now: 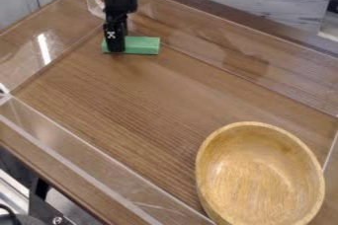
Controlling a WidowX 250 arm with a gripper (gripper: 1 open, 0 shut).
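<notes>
My black gripper reaches down from the top left and is shut on a green rectangular block, which is at the upper left of the wooden table. The block's left part is partly behind the gripper; the fingers are small and dark in this view.
A large round yellow-tan bowl stands at the lower right of the table. The middle and upper right of the tabletop are clear. White marbled walls or panels border the table at the back and left.
</notes>
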